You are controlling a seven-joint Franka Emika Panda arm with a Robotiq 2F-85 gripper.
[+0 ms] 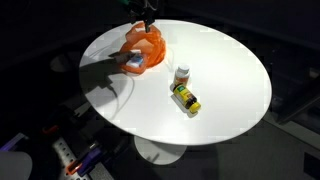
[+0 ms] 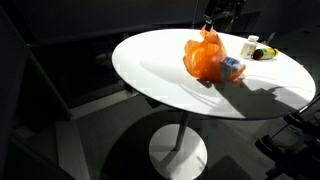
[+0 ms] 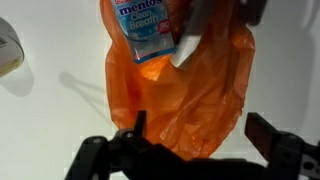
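Note:
An orange plastic bag (image 1: 152,47) lies crumpled near the far left edge of the round table, and in exterior view 2 its top (image 2: 208,40) sticks up in a peak. A blue Mentos pack (image 3: 146,28) rests at the bag, with a pale, narrow item (image 3: 192,42) beside it. My gripper is open over the orange plastic, its dark fingers (image 3: 138,125) set wide apart with nothing gripped between them. From exterior view 1 the gripper (image 1: 145,17) appears just above the bag; any light contact with the plastic cannot be told.
A white bottle (image 1: 182,75) stands upright near the table's middle, beside a yellow-and-dark container (image 1: 186,98) lying on its side. The far right part of the white table (image 1: 235,85) is clear. Its rounded edge runs close behind the bag.

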